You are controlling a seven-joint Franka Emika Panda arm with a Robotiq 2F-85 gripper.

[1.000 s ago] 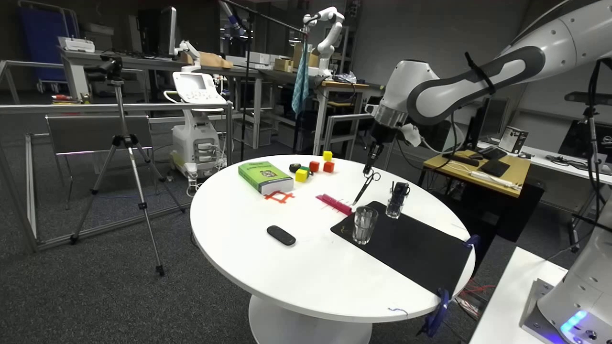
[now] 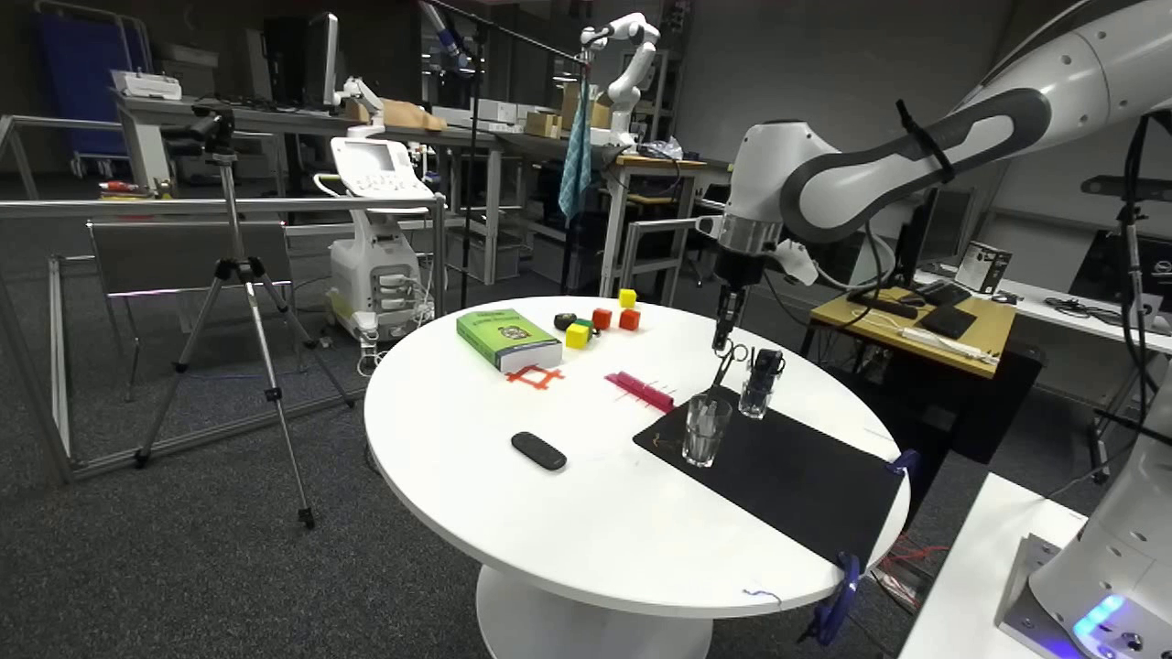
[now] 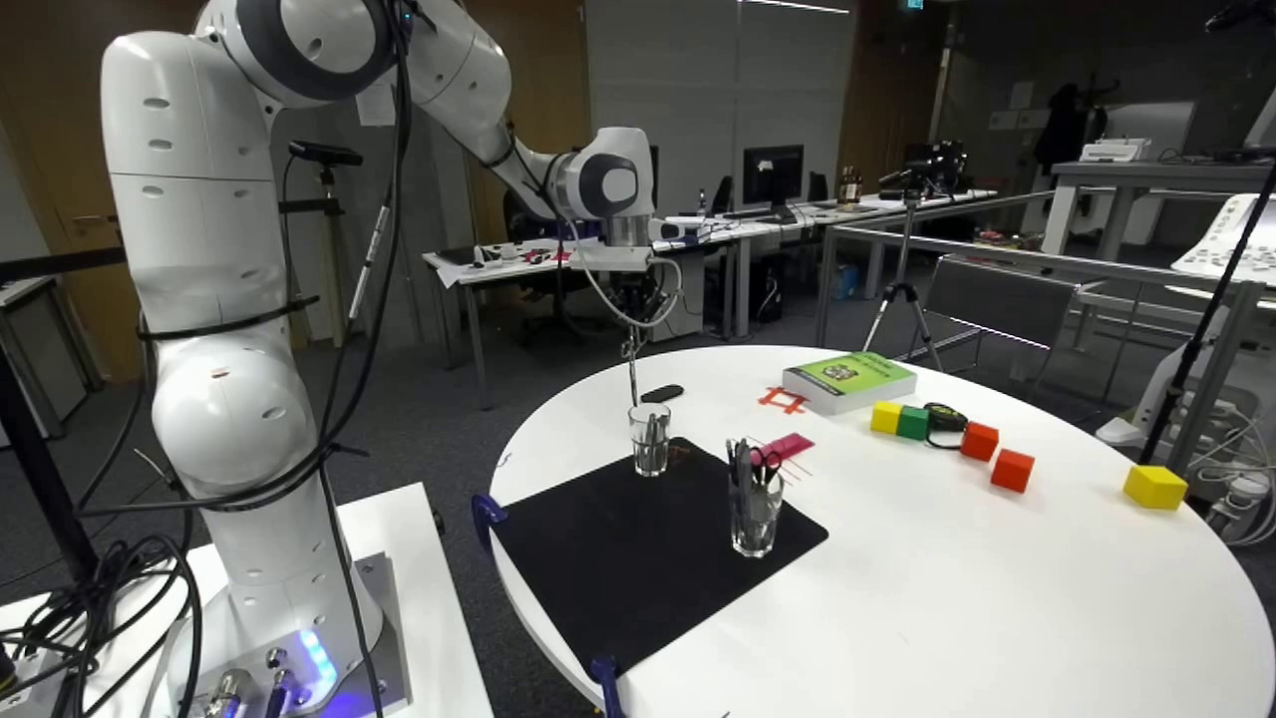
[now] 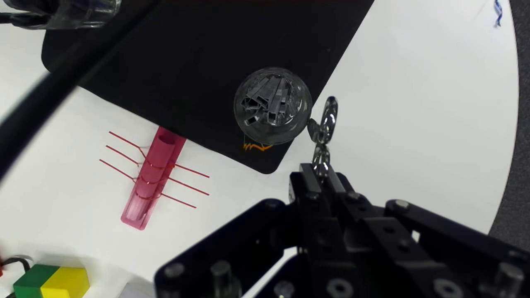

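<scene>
My gripper is shut on one handle of a pair of metal scissors (image 4: 328, 119). The scissors (image 2: 725, 362) hang point down in exterior view 1, with a free ring out to one side. In the wrist view their rings lie just beside the rim of a clear glass (image 4: 273, 136) holding several grey, square-ended sticks; the blades are hidden there. That glass (image 2: 703, 434) stands upright on the black mat (image 2: 797, 472). Exterior view 2 shows the scissors (image 3: 633, 373) hanging above and behind the glass (image 3: 651, 449); I cannot tell whether they touch it.
Another glass (image 3: 756, 521), full of dark-handled tools, stands on the mat. A red holder (image 4: 151, 174) with thin red rods lies nearby. A green book (image 2: 511, 339), coloured cubes and a black remote (image 2: 538, 450) lie farther off. Clamps (image 2: 841, 599) grip the table's edge.
My gripper has swung from a slant to nearly upright, carrying the scissors slightly right in exterior view 1. The scissors hang more steeply. The glass with sticks has shifted slightly right.
</scene>
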